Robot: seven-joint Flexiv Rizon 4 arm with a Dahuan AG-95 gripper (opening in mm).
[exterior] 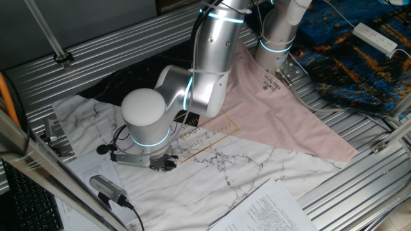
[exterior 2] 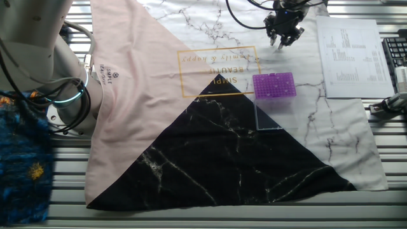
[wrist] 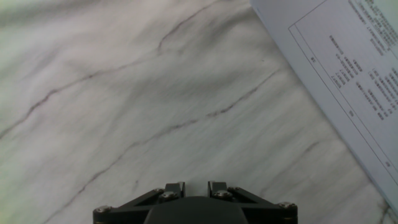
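My gripper (exterior 2: pixel 278 44) hangs low over the white marbled part of the cloth (exterior 2: pixel 327 127). In the wrist view, a narrow gap separates its two dark fingertips (wrist: pixel 180 188), with cloth and part of a printed sheet visible beyond. It stands open and holds nothing. A purple rack with a grid of holes (exterior 2: pixel 275 86) lies apart from the gripper, towards the cloth's black part in exterior view 2. Adjoining the rack is a clear rectangular box or lid (exterior 2: pixel 270 121), its edges faintly visible. From exterior view 1 the arm hides both, and neither appears in the wrist view.
A printed sheet (exterior 2: pixel 353 57) lies close beside the gripper, with a keyboard (exterior: pixel 26 199) beyond it. More papers (exterior: pixel 266 208) cover the cloth's near edge in exterior view 1. A small camera on a post (exterior: pixel 109 188) stands near the arm. The clear box or lid lies partly on the black cloth area (exterior 2: pixel 210 152).
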